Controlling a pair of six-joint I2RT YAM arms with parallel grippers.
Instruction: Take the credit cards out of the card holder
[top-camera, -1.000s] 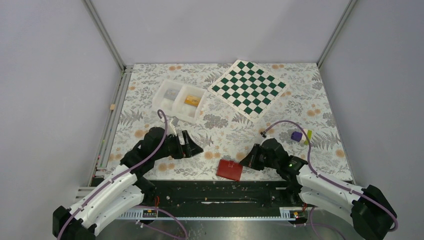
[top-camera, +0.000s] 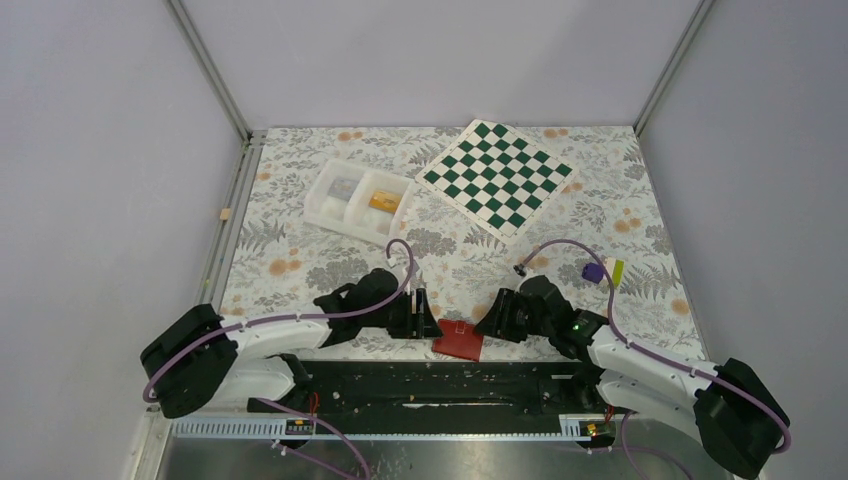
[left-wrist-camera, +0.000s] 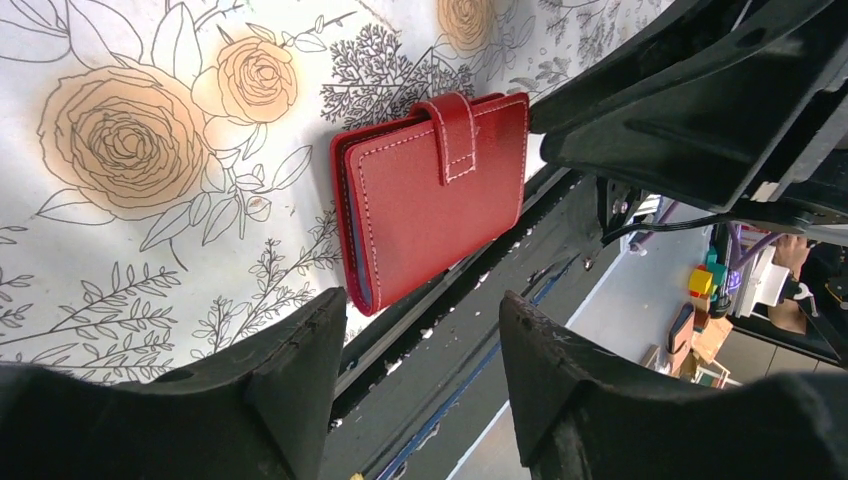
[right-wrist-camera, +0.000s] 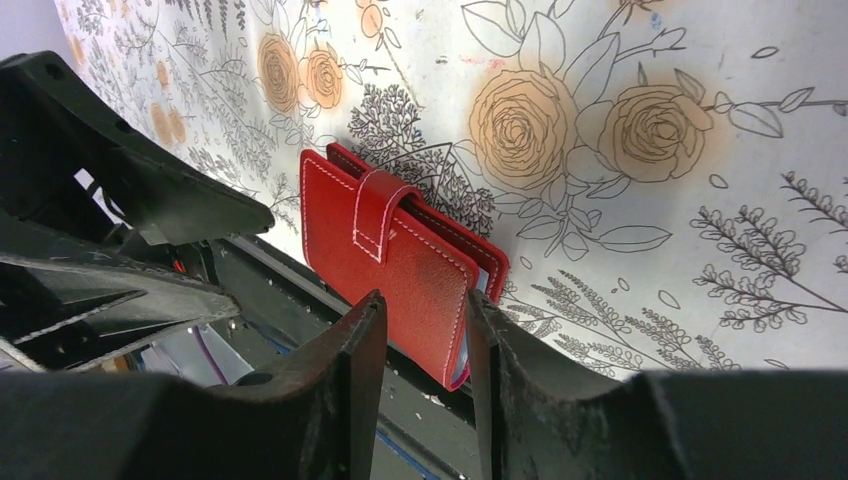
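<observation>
A red card holder (top-camera: 458, 341) with white stitching and a strap lies closed at the table's front edge. No card is clearly visible at its sides, though a dark blue layer (left-wrist-camera: 364, 268) shows between the covers in the left wrist view. At the holder's left end, my left gripper stands open, its fingertips apart with nothing held. My right gripper is at the opposite end, also open; its fingers overlap the holder's near corner in the right wrist view, and whether they touch it cannot be made out.
A white divided tray (top-camera: 316, 214) at the back left holds a grey item (top-camera: 342, 189) and a yellow one (top-camera: 384, 201). A green checkered board (top-camera: 497, 180) lies at the back, a purple block (top-camera: 593, 272) on the right. Both grippers are close together over the holder.
My left gripper has come right and toward the front edge, up to the holder's left end. The right one has shifted slightly left and its fingers have parted. The holder stays put.
</observation>
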